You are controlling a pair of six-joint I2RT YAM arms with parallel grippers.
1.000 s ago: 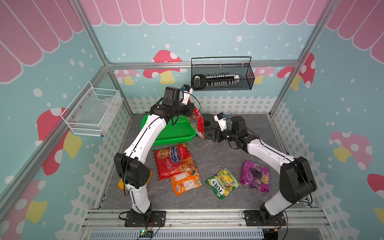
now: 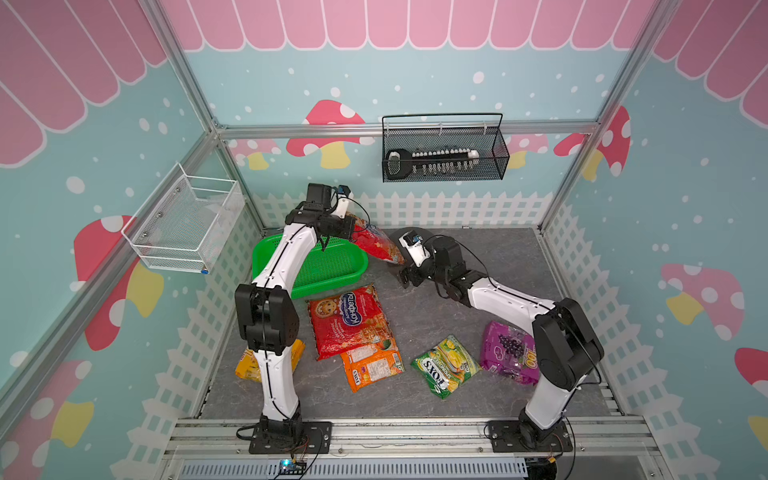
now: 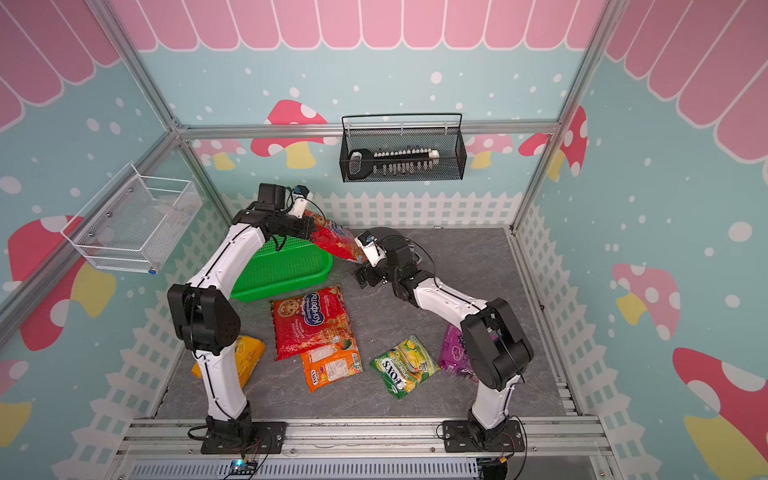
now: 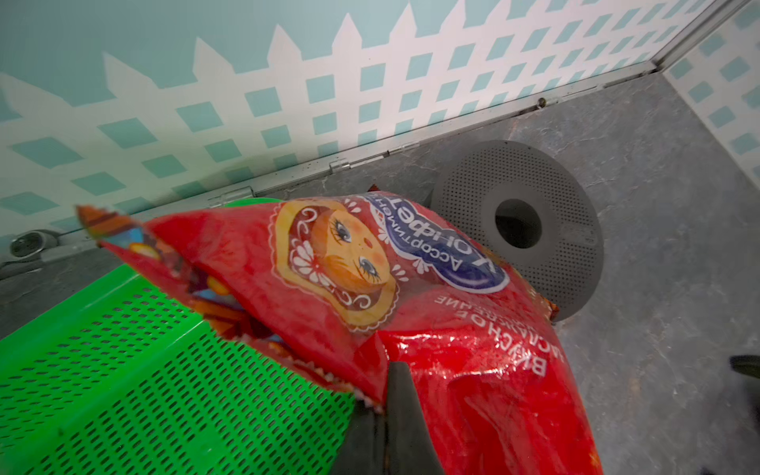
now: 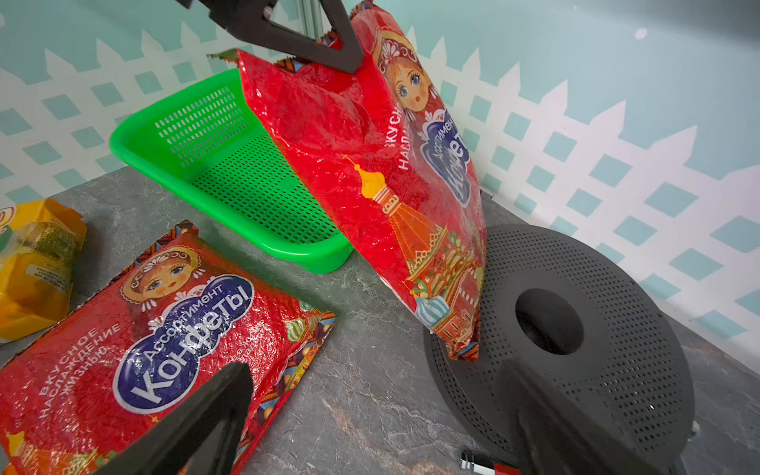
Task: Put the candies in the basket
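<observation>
A red bag of candies (image 5: 380, 166) hangs tilted beside the right end of the green basket (image 2: 328, 272), partly over its rim. My left gripper is shut on the bag's edge, high above the basket's right side. In the right wrist view the bag's lower corner hangs before a dark round disc. My right gripper (image 2: 405, 277) is open, near that lower corner, with nothing between its fingers. A second red candy bag (image 2: 344, 320) lies flat in front of the basket. The basket floor that shows is bare.
An orange bag (image 2: 373, 364), a green FOX'S bag (image 2: 445, 365) and a purple bag (image 2: 510, 352) lie towards the front. A yellow pack (image 2: 249, 366) sits by the left arm. The grey perforated disc (image 5: 633, 356) stands near the back wall. Floor at right is free.
My left gripper has moved left with the red bag, which swings into a flatter slant. The green basket has slid left. My right gripper has come left towards the bag.
</observation>
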